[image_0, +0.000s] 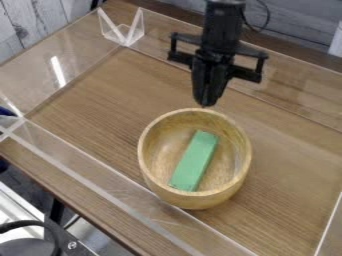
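A round wooden bowl (158, 172) sits on the wooden table, holding a green oblong block (194, 160) that lies lengthwise inside it. My black gripper (207, 86) hangs above and behind the bowl, clear of the block, its fingers spread apart with nothing visible between them.
A small clear, angular object (122, 25) stands at the back left. The table's left side and the area right of the bowl are bare. A dark round item (27, 240) is at the lower left edge.
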